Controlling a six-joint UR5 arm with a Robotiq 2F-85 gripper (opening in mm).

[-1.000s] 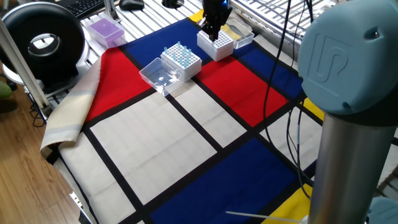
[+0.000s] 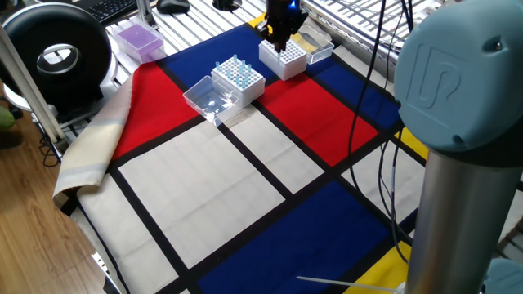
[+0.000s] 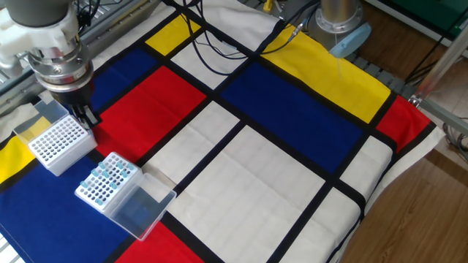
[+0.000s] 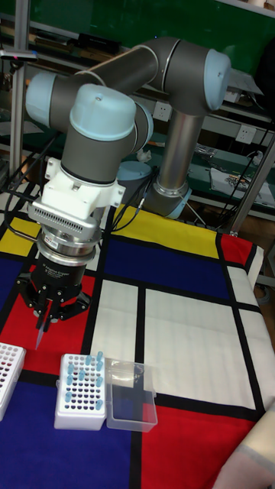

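Note:
In view 3 my black gripper (image 4: pixel 45 319) points down, its fingers together around the top of a slim pale pipette tip (image 4: pixel 39 338). The tip's narrow end hangs free at an angle. In view 1 the gripper (image 2: pixel 280 44) is over the white rack with empty holes (image 2: pixel 283 67), and in view 2 it hides beside that rack's (image 3: pixel 62 146) edge. A second white rack (image 2: pixel 239 86) carries several blue tips (image 3: pixel 106 172) standing in its holes. The exact height of the held tip above the empty-holed rack is hard to tell.
The filled rack's clear lid (image 2: pixel 214 101) lies open beside it; another clear lid (image 2: pixel 314 44) adjoins the empty-holed rack. A purple-topped box (image 2: pixel 139 41) stands at the far left. Cables (image 3: pixel 219 58) droop over the cloth, whose broad middle is free.
My gripper has shifted slightly to the left in view 1, and more of the pale tip shows below its fingers. Racks and lids have stayed put.

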